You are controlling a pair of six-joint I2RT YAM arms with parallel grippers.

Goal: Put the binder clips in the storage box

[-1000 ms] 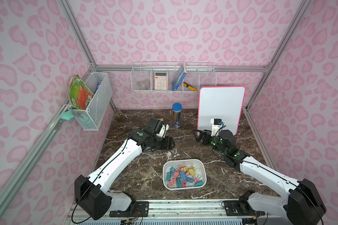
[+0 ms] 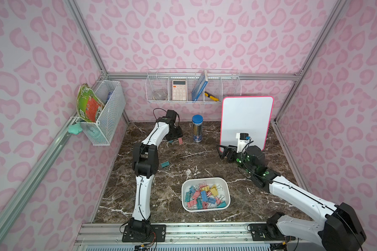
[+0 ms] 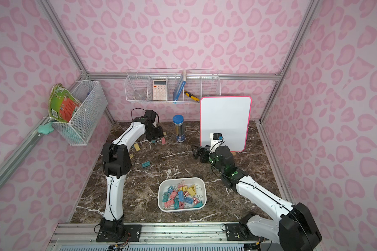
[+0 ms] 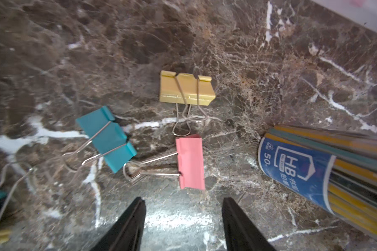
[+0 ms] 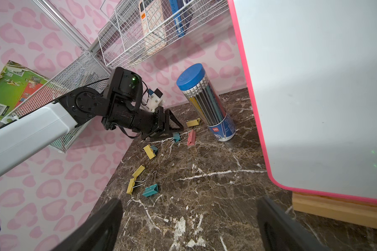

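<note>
My left gripper hangs low at the back left, open, over a pink binder clip (image 4: pixel 190 161), with a yellow clip (image 4: pixel 186 90) beyond it and a teal clip (image 4: pixel 106 138) beside it. More yellow (image 3: pixel 137 146) and teal clips (image 3: pixel 145 164) lie on the left of the table. The white storage box (image 2: pixel 204 209) at the front holds many coloured binder clips. My right gripper (image 2: pixel 227 152) stands open before the whiteboard, with nothing visible between its fingers.
A pencil canister (image 2: pixel 197 128) stands right of the left gripper's clips. The whiteboard (image 2: pixel 245 117) fills the back right. Wire baskets (image 2: pixel 111 113) hang on the walls. The middle of the table is mostly bare.
My left arm has swung away from the middle, above the box, to the back left among the loose clips. The right arm has barely moved.
</note>
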